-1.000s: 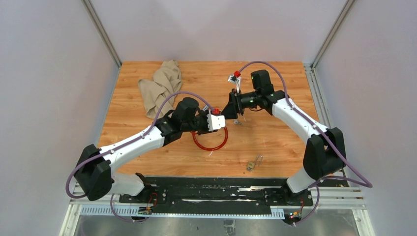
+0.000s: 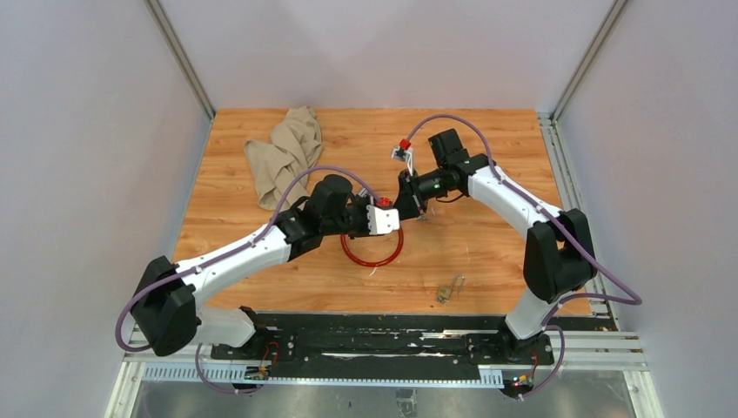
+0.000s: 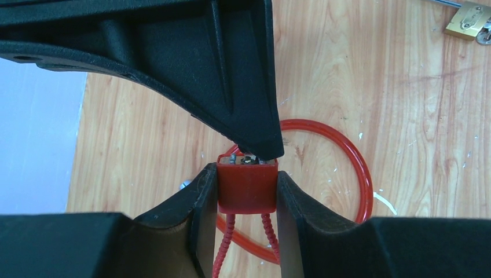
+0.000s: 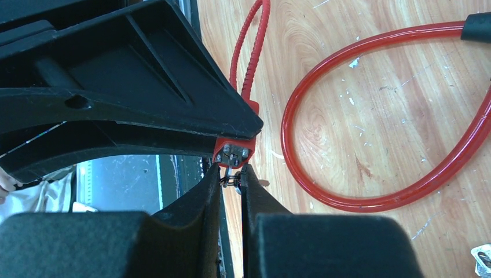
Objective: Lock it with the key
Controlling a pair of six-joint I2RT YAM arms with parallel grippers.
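A red padlock point(image 3: 246, 186) with a red braided shackle point(image 4: 256, 53) is held in my left gripper, which is shut on it, its fingers on either side of the body. My right gripper has come up against the lock's keyhole face, with a small metal key bunch between its fingertips; how far the key sits in the lock is hidden by the fingers. In the top view both grippers meet over the middle of the table point(image 2: 479, 261).
A red cable lock point(image 4: 385, 200) lies in a loop beneath the grippers. A brass padlock point(image 3: 463, 23) lies toward the front right. A beige cloth point(image 2: 270, 157) is at the back left.
My right arm has moved left and slightly toward the front, closing in on my left gripper. The left arm has moved only very slightly.
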